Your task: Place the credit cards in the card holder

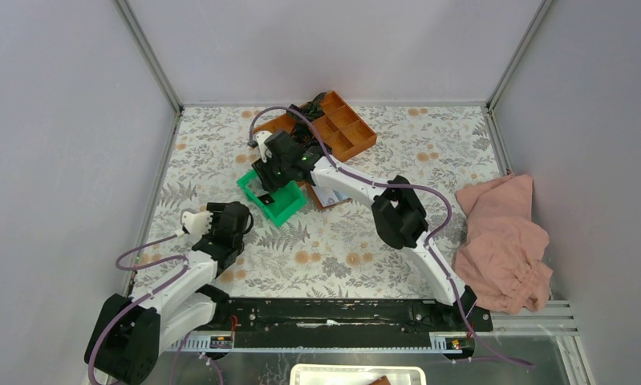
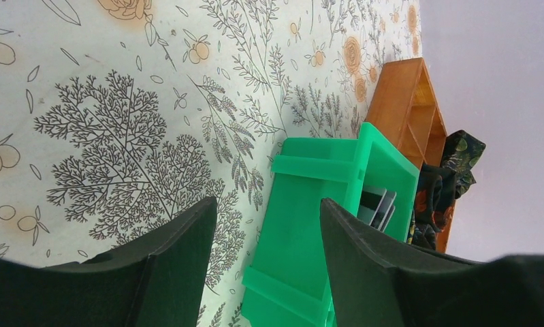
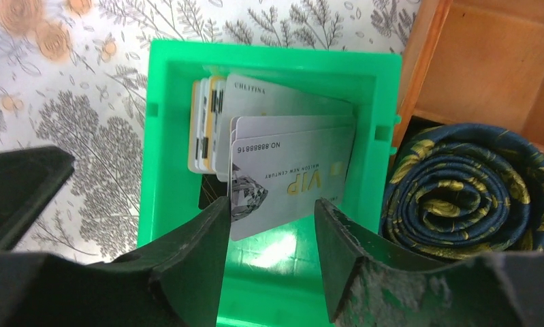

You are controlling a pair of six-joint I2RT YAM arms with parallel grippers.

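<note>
The green box (image 1: 281,216) stands on the patterned cloth with bank-type cards inside. Leaning in it, as the right wrist view shows, is a stack whose front card is a silver VIP card (image 3: 289,170). Behind and left of it stand more pale cards (image 3: 208,122). My right gripper is over the box, fingers apart; one fingertip overlaps the VIP card's left edge in view, and contact is unclear. At the box's near left, my left gripper stands open with nothing held, one finger in front of the box wall.
A brown compartment tray (image 1: 351,132) sits behind the box, with a rolled dark blue and yellow cloth (image 3: 470,191) in it. Right of the box lies a small brown tray with a pale insert (image 1: 330,195). Pink fabric (image 1: 505,245) rests far right. The cloth's right half is mostly clear.
</note>
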